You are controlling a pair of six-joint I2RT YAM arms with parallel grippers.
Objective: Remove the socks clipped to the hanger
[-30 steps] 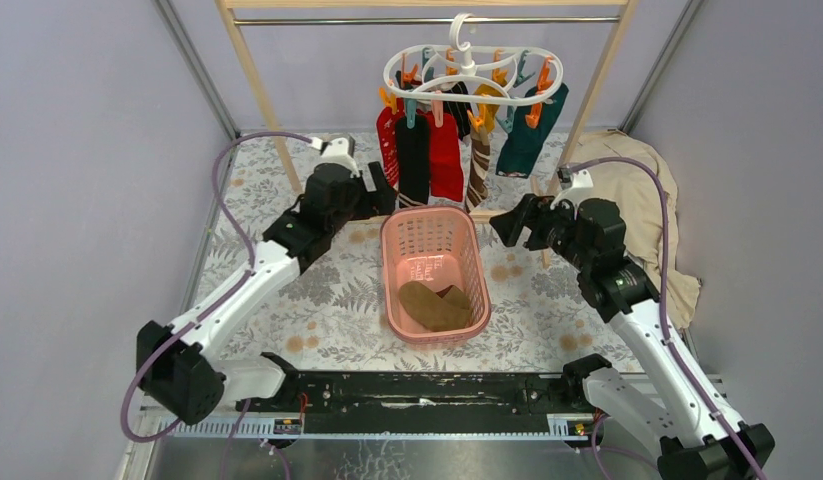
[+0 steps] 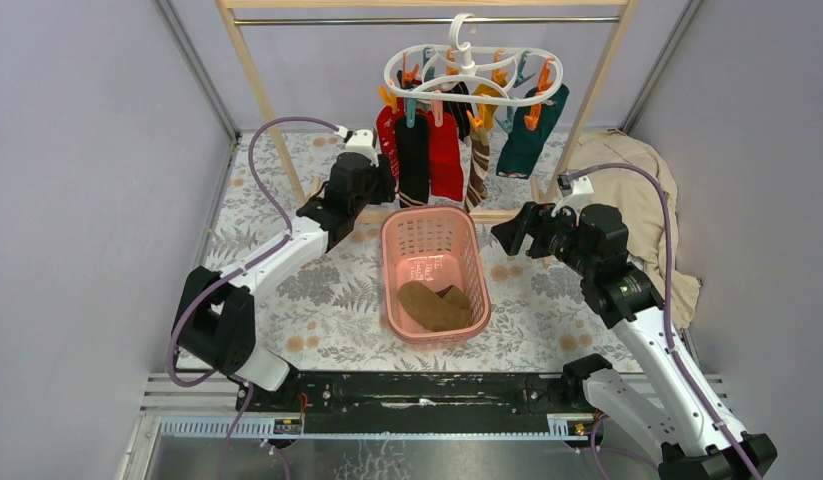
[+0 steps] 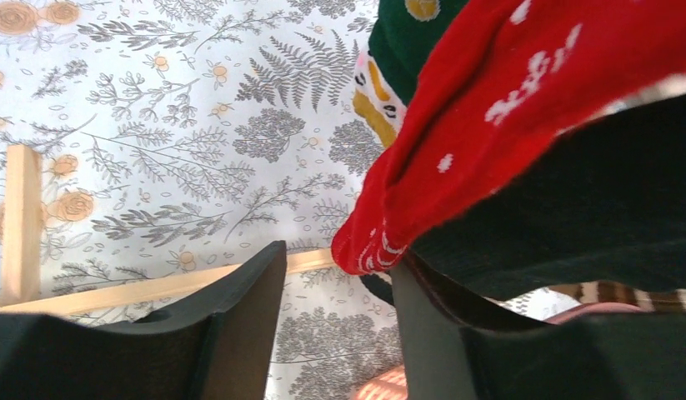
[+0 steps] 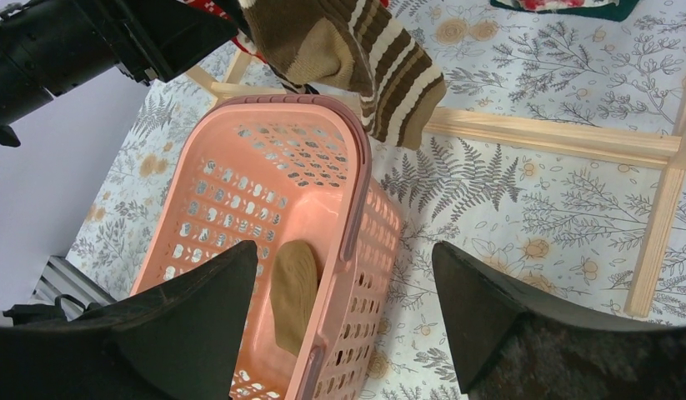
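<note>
From the white hanger [image 2: 477, 92] several socks hang by coloured clips: a red patterned sock [image 2: 387, 140], a black sock [image 2: 414, 165], a plain red sock [image 2: 446, 165], a brown striped sock [image 2: 479, 170] and a green sock [image 2: 530, 140]. My left gripper is partly open. The red patterned sock's toe reaches between its fingertips, close to the right finger [image 3: 423, 304]; whether they touch is unclear. Right of the pink basket [image 2: 389, 262], my right gripper stands open and empty. A brown sock [image 2: 432, 307] lies inside the basket.
The wooden rack's low crossbar [image 4: 531, 133] runs behind the basket. A beige cloth [image 2: 627, 190] is heaped at the right wall. Patterned floor [image 2: 317, 300] is free on the basket's left side.
My left arm has swung right and its gripper has turned, coming up beside the red patterned sock. The right arm has barely shifted. The socks hang as before.
</note>
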